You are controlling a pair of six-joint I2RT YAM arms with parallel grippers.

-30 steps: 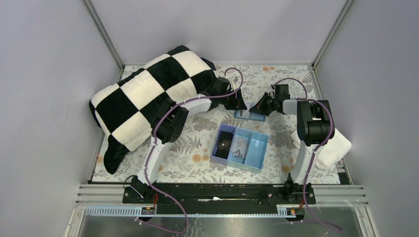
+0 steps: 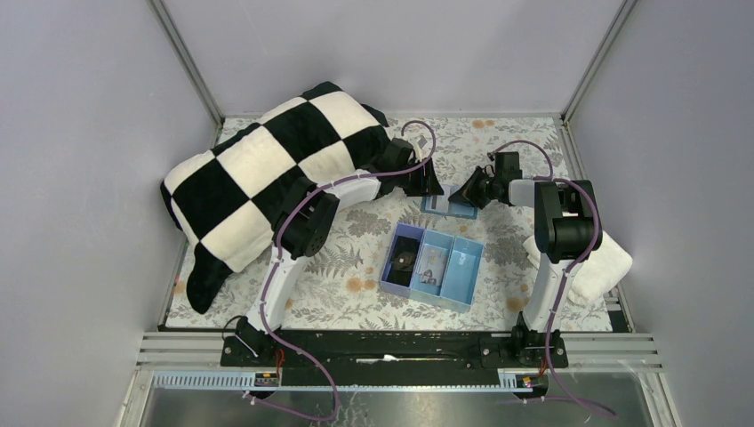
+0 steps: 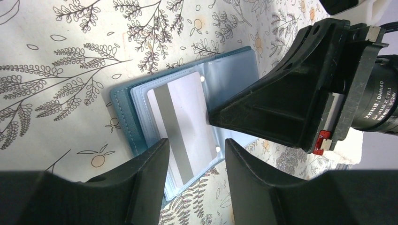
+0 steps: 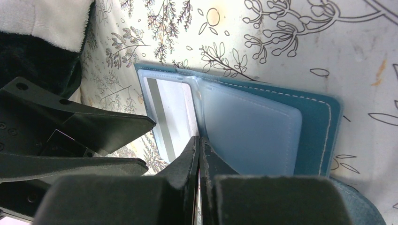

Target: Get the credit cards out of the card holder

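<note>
The blue card holder (image 2: 448, 208) lies spread open on the patterned cloth. One clear sleeve holds a white card (image 3: 184, 117) with a grey stripe; the other sleeve (image 4: 248, 122) looks pale blue. Above the striped card, my left gripper is partly open, its fingers apart with nothing seen between them. My right gripper is shut, tips at the card's edge close to the holder's fold. Nothing shows between its fingers. From the left wrist, that tip appears against the sleeve's edge; whether it is under the film cannot be told.
A blue compartment box (image 2: 429, 302) stands nearer the front, with a black item in its left section and something clear in the middle one. A checkered pillow (image 2: 258, 173) fills the left side, and a white cloth (image 2: 600, 271) lies at right.
</note>
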